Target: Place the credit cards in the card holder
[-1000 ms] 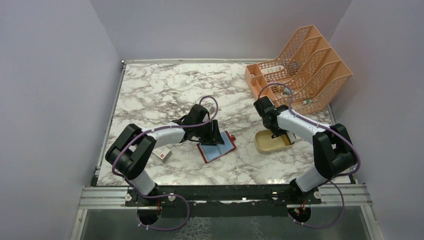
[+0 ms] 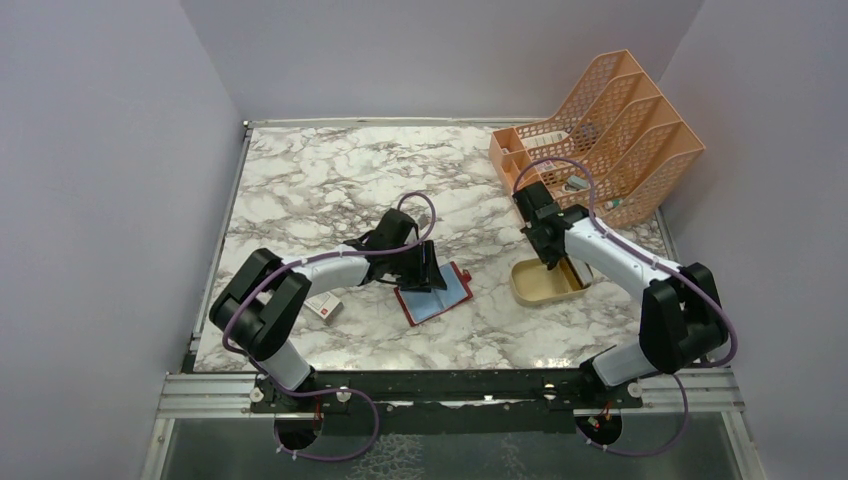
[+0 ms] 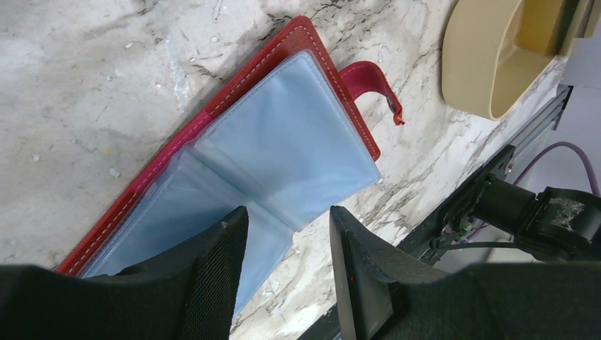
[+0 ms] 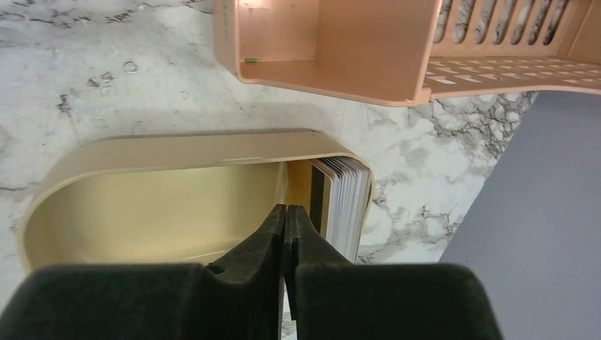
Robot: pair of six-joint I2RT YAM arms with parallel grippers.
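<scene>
The red card holder (image 3: 234, 88) lies spread on the marble table, its pale blue clear sleeves (image 3: 301, 134) facing up and a red strap (image 3: 370, 79) sticking out to one side. Over it my left gripper stands open, nothing between its fingers. At the right, a cream bin (image 4: 163, 152) holds a stack of credit cards (image 4: 346, 205) on edge against its right end, a gold card (image 4: 301, 185) foremost. My right gripper is shut at the left side of that stack, and no card shows between its fingertips. Whether the tips touch the gold card I cannot tell.
An orange slotted rack (image 2: 600, 140) rises behind the bin, close to my right arm. On the left, a small white box (image 2: 323, 305) lies by my left arm. The table's back middle (image 2: 380, 160) is clear.
The left arm and the card holder look unmoved.
</scene>
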